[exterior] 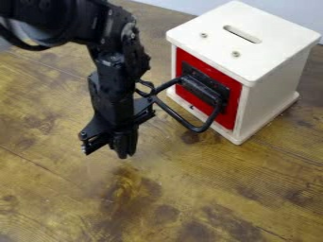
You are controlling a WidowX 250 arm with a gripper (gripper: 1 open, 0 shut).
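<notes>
The black gripper (pixel 123 148) hangs low over the wooden floor, left of the white box (pixel 265 57), its fingertips shut with nothing visible between them. The box has a red front panel (pixel 228 118) carrying a black fitting (pixel 207 87). A black tubular handle (pixel 187 124) reaches out from that side toward the arm, passing close to the gripper's body; whether they touch is unclear.
The wooden surface (pixel 76 189) is clear across the front and left. The box occupies the upper right, with a slot and several screws on its top.
</notes>
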